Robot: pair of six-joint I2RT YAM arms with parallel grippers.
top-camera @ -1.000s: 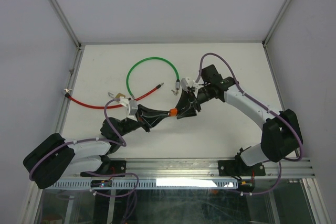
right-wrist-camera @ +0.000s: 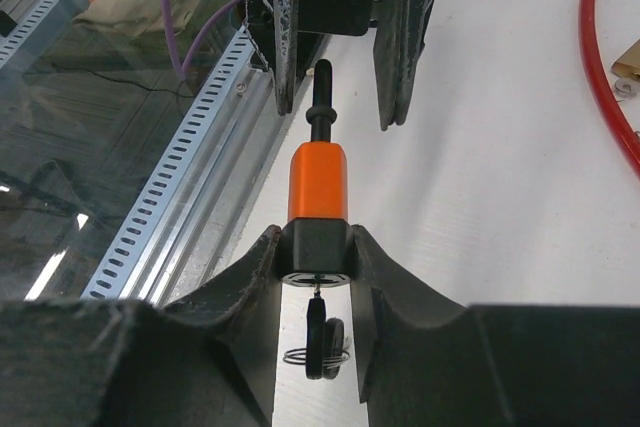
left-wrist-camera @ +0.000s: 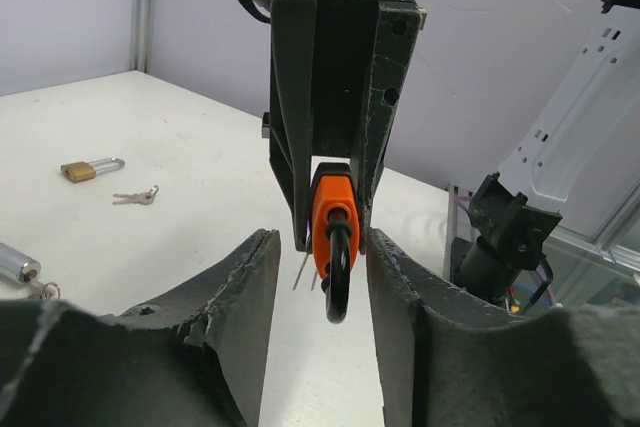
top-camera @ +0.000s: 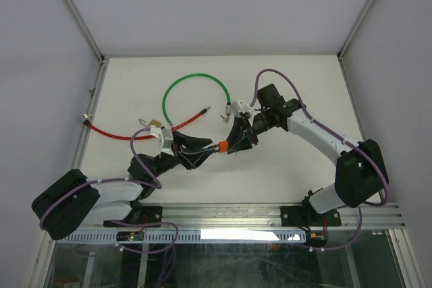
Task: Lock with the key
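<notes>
An orange-and-black handle with a hooked black tip [right-wrist-camera: 317, 182] is held by my right gripper, shut on its black end. In the left wrist view it points toward me [left-wrist-camera: 334, 217]. My left gripper is part open around the tip, its fingers apart on either side; in the top view it [top-camera: 206, 151] faces the right one [top-camera: 229, 146]. A brass padlock [left-wrist-camera: 78, 171] lies on the table with a key bunch [left-wrist-camera: 135, 197] beside it.
A red hose [top-camera: 115, 135] and a green hose [top-camera: 185, 76] lie behind the grippers. The white table [top-camera: 283, 173] is clear at the front right. Its metal front rail [top-camera: 223, 214] runs below both arms.
My left gripper's fingers have opened slightly around the handle's tip, leaving more of it visible. The right arm looks unchanged.
</notes>
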